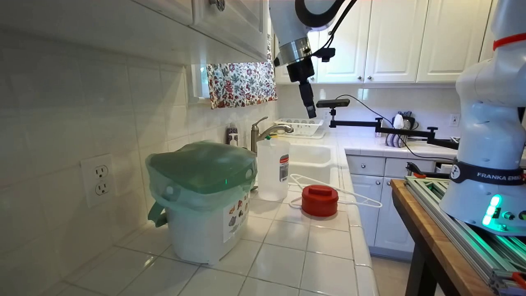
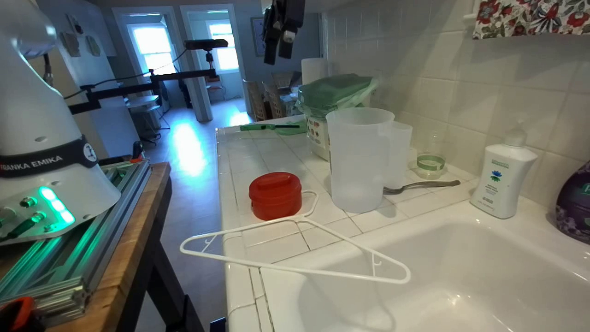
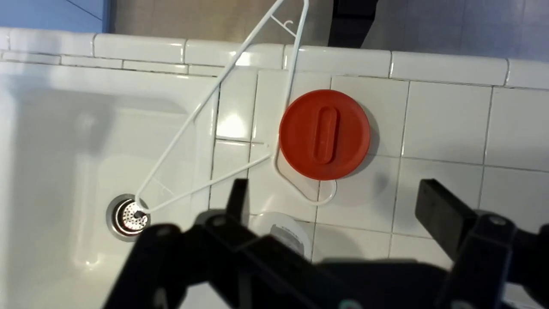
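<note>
High above the counter, my gripper is open, its two black fingers wide apart and nothing between them. In the wrist view a round red container (image 3: pixel 354 134) with a ridged lid sits on the white tiles, beyond the fingertips. A white hanger (image 3: pixel 177 139) lies beside it, its hook end against the container's base and one end reaching over the sink. The frosted pitcher (image 2: pixel 359 160) stands upright behind the red container (image 2: pixel 274 194); only part of its lower side, with the label, shows in the wrist view. In exterior view 1, the gripper (image 1: pixel 309 111) points down, clear of everything.
A white bin (image 1: pixel 202 232) with a green bag liner stands on the counter by the wall. The sink (image 2: pixel 470 265), faucet (image 1: pixel 268 130), soap bottle (image 2: pixel 503 174) and a spoon (image 2: pixel 423 186) are close by. Open tile lies before the red container.
</note>
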